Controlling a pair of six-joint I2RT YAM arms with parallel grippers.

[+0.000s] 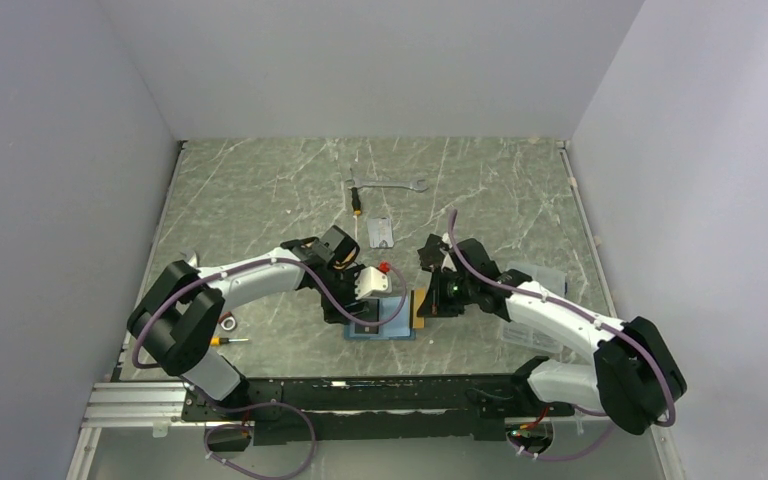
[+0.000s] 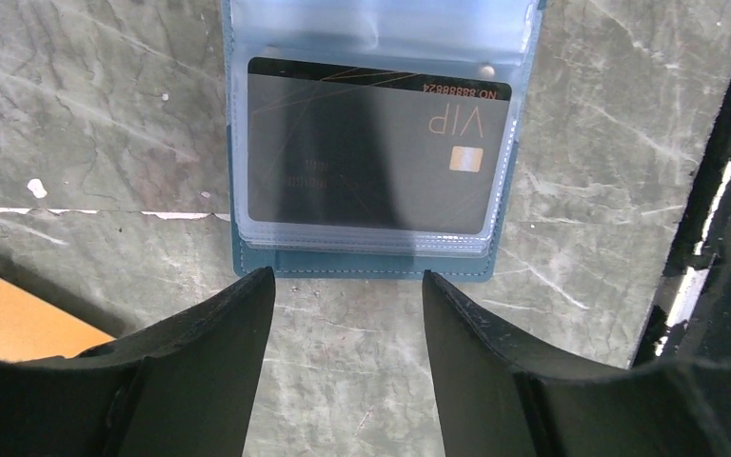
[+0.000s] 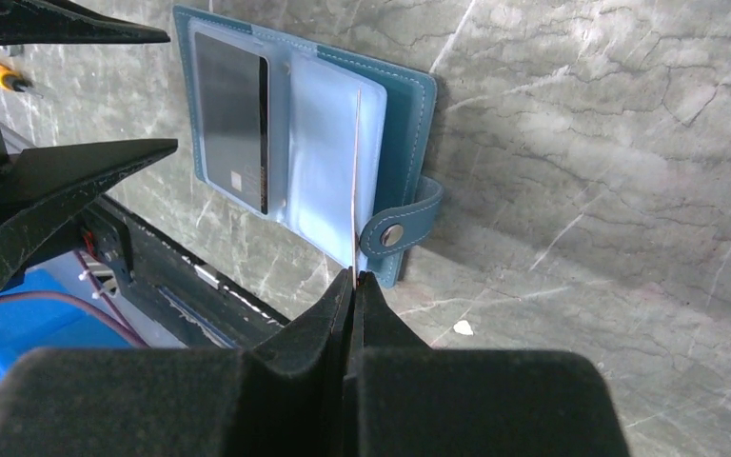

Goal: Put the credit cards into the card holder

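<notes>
The blue card holder (image 3: 409, 133) lies unfolded on the table, its clear sleeves fanned up, strap and snap at one end. A dark VIP card (image 2: 362, 152) sits inside one of its clear sleeves. My right gripper is shut on an orange card (image 1: 419, 308), which appears edge-on as a thin line in the right wrist view, over the pale sleeve. My left gripper is open and empty, its fingers (image 2: 238, 324) just off the holder's short edge. Another orange object (image 2: 19, 309) lies on the table at the left wrist view's lower left.
Behind the arms lie a wrench (image 1: 388, 184), a screwdriver (image 1: 356, 200) and a grey card-like piece (image 1: 380, 233). Clear plastic boxes (image 1: 532, 338) stand under the right arm. An orange-handled tool (image 1: 222, 341) lies at the left. The table's far right is clear.
</notes>
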